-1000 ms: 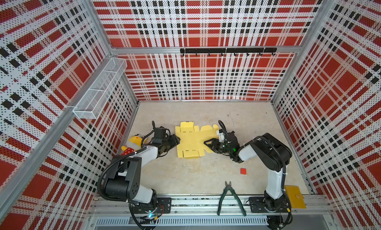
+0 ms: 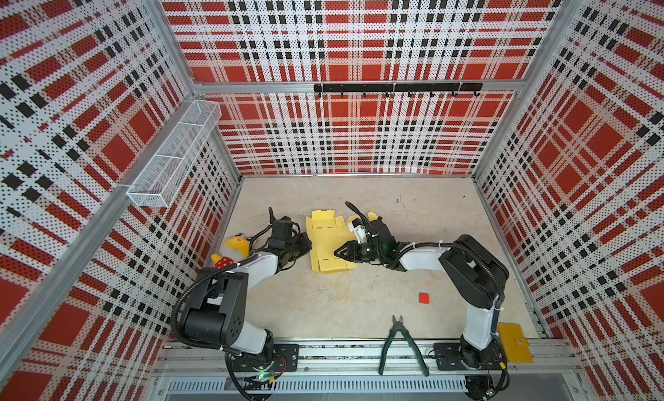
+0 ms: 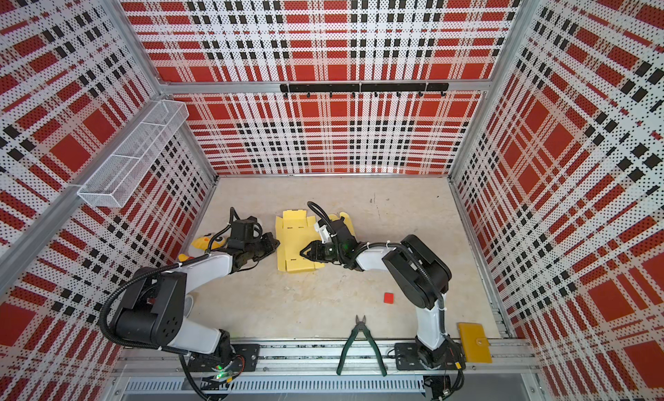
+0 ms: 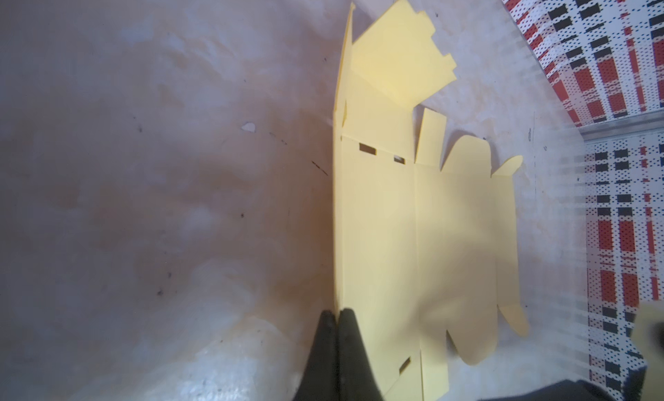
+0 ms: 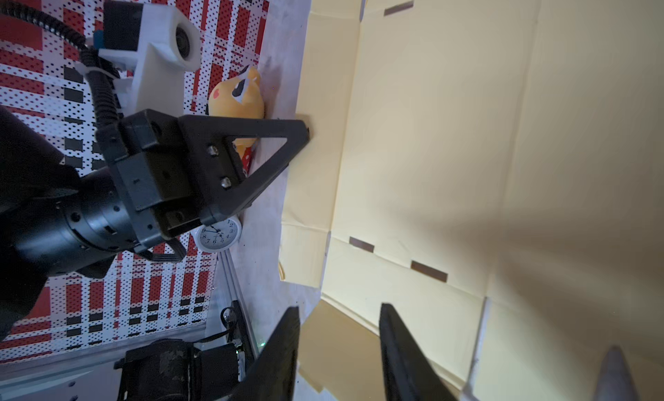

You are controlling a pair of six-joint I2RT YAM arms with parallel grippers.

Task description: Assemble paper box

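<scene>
The yellow paper box blank (image 2: pixel 323 245) rests on the table with several flaps partly raised; its rounded lid part (image 4: pixel 467 228) spreads to the right. My left gripper is shut at the box's left edge. In the left wrist view the thin upright side panel (image 4: pixel 341 193) runs into the line between its fingertips, so it appears pinched. The right gripper is partly open over the blank, its fingers apart with nothing gripped between them. Below them in the right wrist view are a slotted end panel (image 5: pixel 408 280) and another flap (image 5: pixel 346 352).
A yellow toy (image 2: pixel 237 244) sits close behind the left gripper. Green-handled pliers (image 2: pixel 401 345) lie at the front edge, with a red square (image 2: pixel 424 298) farther back. A yellow wallet-like item (image 2: pixel 514 343) is at the front right. The table behind the box is clear.
The right gripper has moved left, from over the lid part to over the box's main panel, and its arm now covers much of the lid. The left gripper has barely shifted.
</scene>
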